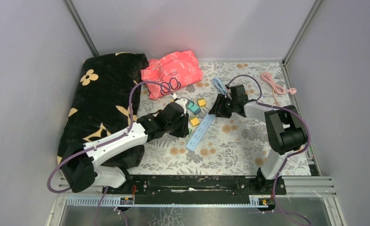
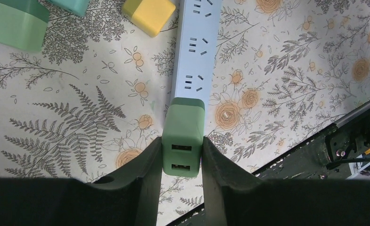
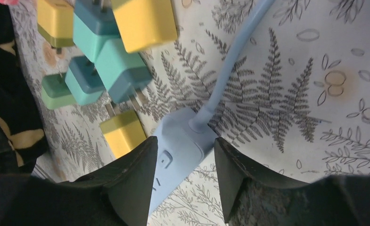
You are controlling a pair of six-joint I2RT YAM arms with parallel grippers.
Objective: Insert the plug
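A light blue power strip (image 1: 200,133) lies diagonally in the middle of the table, sockets upward. In the left wrist view my left gripper is shut on a green plug (image 2: 183,123) with two slots on its face, held over the strip's near end. My right gripper is part open at the strip's cable end (image 3: 185,134), where the cable leaves it; one finger is beside each side, and contact cannot be told.
Several yellow (image 3: 145,21), teal and green plug blocks lie left of the strip. A pink bag (image 1: 173,70), black cushion (image 1: 98,99) and pink cord (image 1: 272,82) surround the work area. The table right of the strip is mostly clear.
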